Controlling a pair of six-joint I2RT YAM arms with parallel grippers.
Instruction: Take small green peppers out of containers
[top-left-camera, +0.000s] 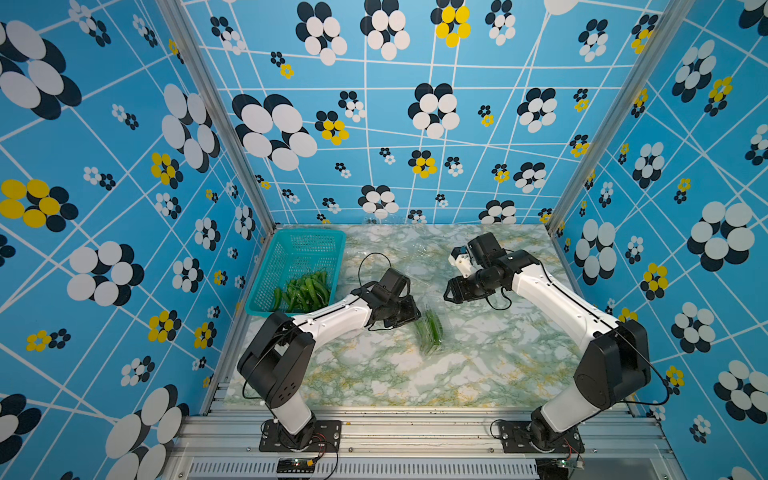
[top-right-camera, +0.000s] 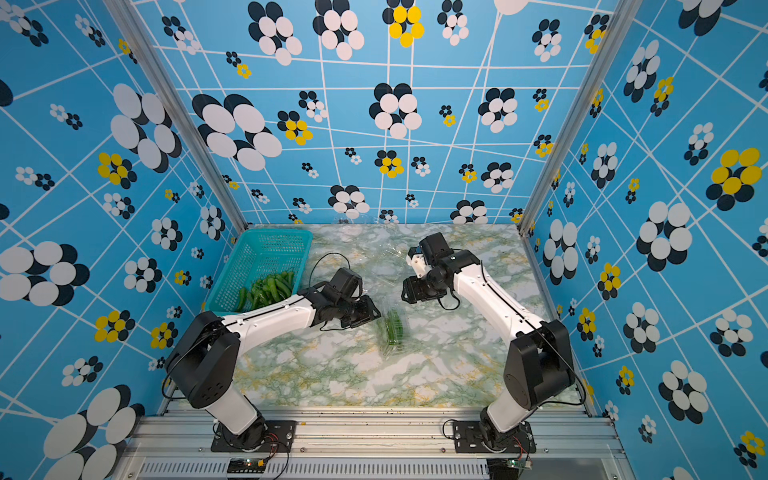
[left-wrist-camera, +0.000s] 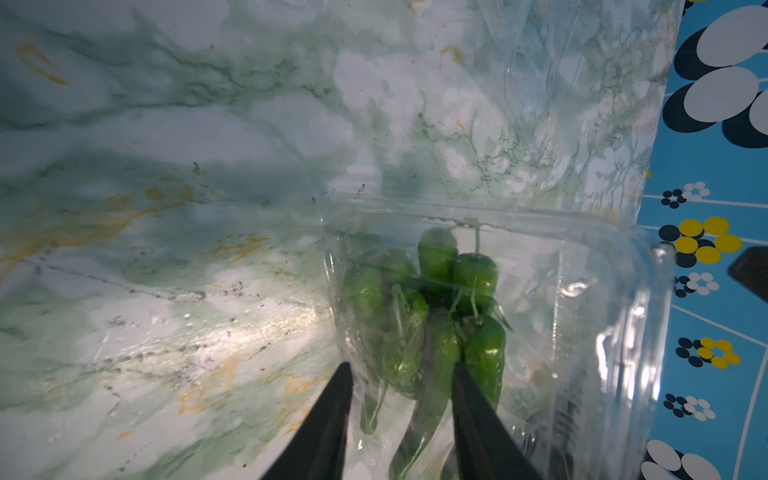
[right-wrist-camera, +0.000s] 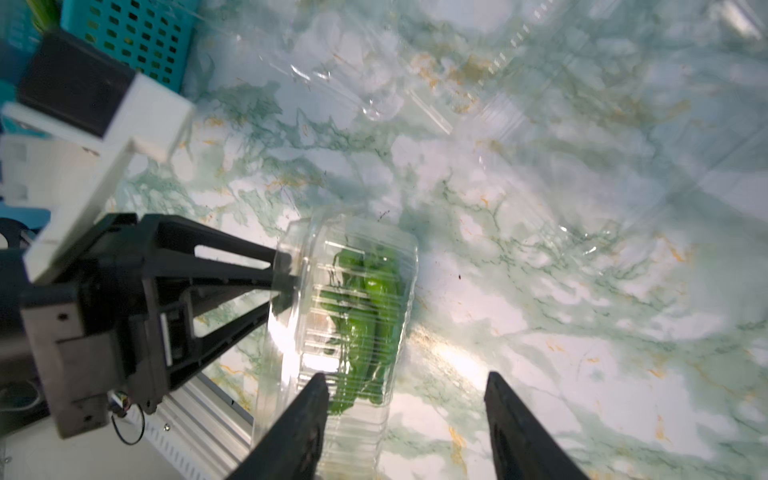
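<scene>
A clear plastic container (top-left-camera: 432, 332) (top-right-camera: 392, 328) with several small green peppers stands at the middle of the table, tilted up on its side as seen from the right wrist view. My left gripper (top-left-camera: 412, 312) is at its upper end, fingers apart over the peppers' side; whether it touches the container is unclear. My right gripper (top-left-camera: 452, 292) hangs open above and to the right of the container, nothing visible between its fingers.
A teal basket (top-left-camera: 336, 256) with green peppers stands at the left. Faint empty clear containers (right-wrist-camera: 576, 232) lie toward the back middle. The front and right of the table are largely clear.
</scene>
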